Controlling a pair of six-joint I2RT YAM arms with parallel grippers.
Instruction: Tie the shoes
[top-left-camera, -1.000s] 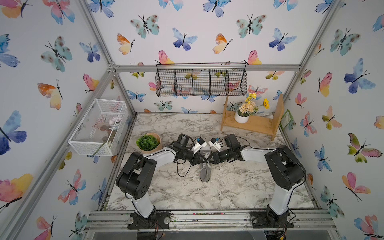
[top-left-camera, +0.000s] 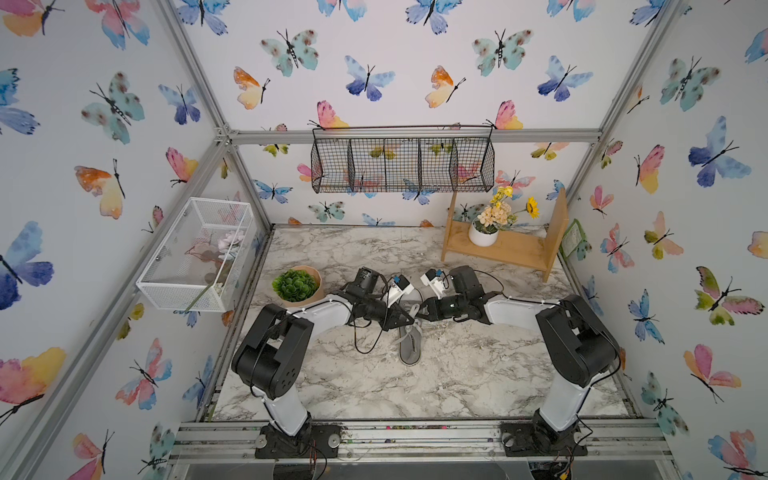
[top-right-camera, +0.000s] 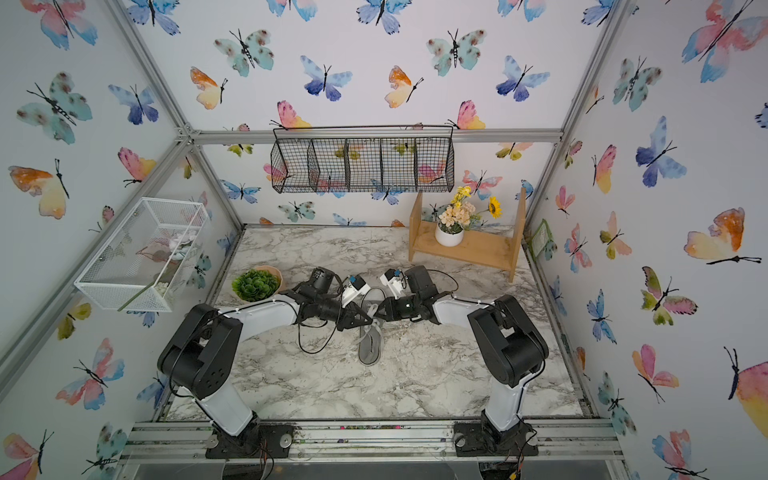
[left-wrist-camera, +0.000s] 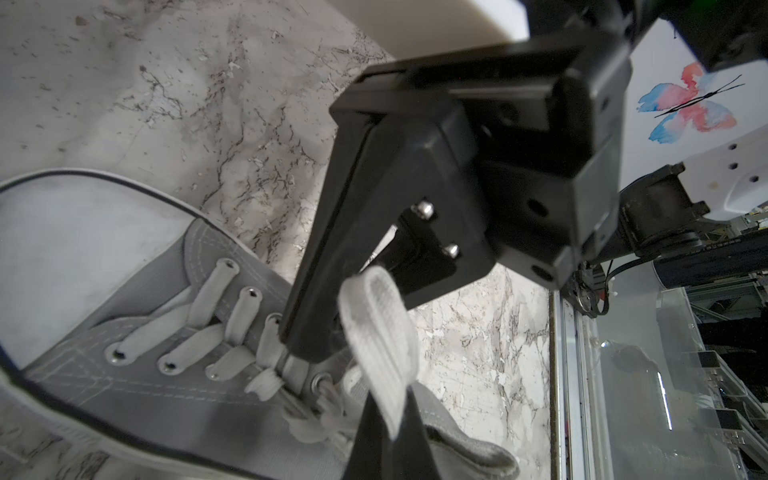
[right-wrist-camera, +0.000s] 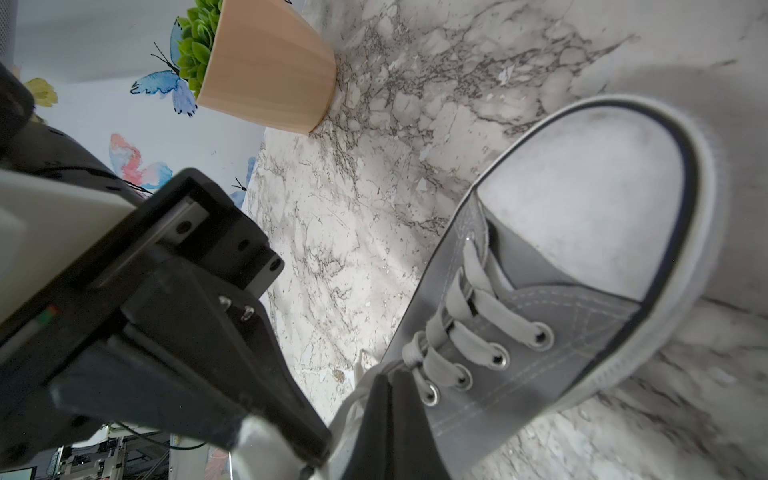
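Observation:
One grey canvas shoe (top-left-camera: 410, 350) with a white toe cap lies on the table, toe toward the back. Its white lace (right-wrist-camera: 477, 346) runs through the eyelets. Between the tips of my left gripper, which is shut, a white lace loop (left-wrist-camera: 382, 344) is pinched and stands up above the shoe's throat. My right gripper is shut too, low over the upper lacing; whether lace is between its tips is hidden. In the left wrist view, the right gripper's dark fingers (left-wrist-camera: 320, 320) come down beside the loop. Both grippers hide the shoe's middle from above.
A potted green plant (top-left-camera: 295, 285) stands behind the left arm. At the back right is a wooden shelf (top-left-camera: 504, 246) with a flower pot (top-left-camera: 483, 233). The table's front and right areas are clear.
My right gripper has shifted slightly toward the back of the table and up. The left gripper and the shoe look unmoved.

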